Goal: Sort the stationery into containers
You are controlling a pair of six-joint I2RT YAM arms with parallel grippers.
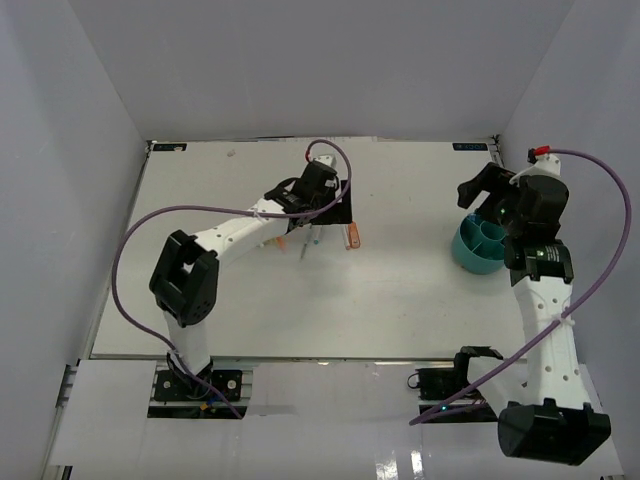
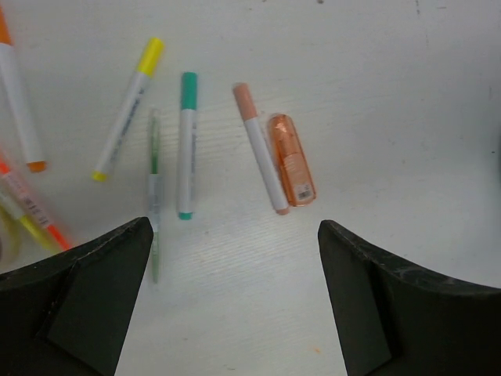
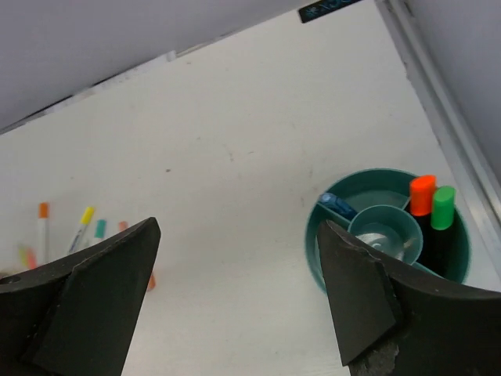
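My left gripper is open above the table, nothing between its fingers. Ahead of it in the left wrist view lie a teal-capped marker [image 2: 188, 149], a yellow-capped marker [image 2: 129, 110], a thin green pen [image 2: 154, 192], a peach-capped marker [image 2: 261, 149] and an orange, rounded item [image 2: 292, 160] touching it. An orange-capped marker [image 2: 19, 102] and a red-orange one [image 2: 31, 204] are farther left. My right gripper stands open and empty above and left of the teal round container [image 3: 309, 243], which holds a blue item [image 3: 337, 205], an orange-capped marker [image 3: 422, 196] and a green-capped marker [image 3: 443, 208].
Inside the container are dividers and a round inner cup [image 3: 385, 233]. The right wall [image 1: 575, 110] rises close beside it. Between the loose stationery and the container, the white table [image 1: 410, 280] is bare.
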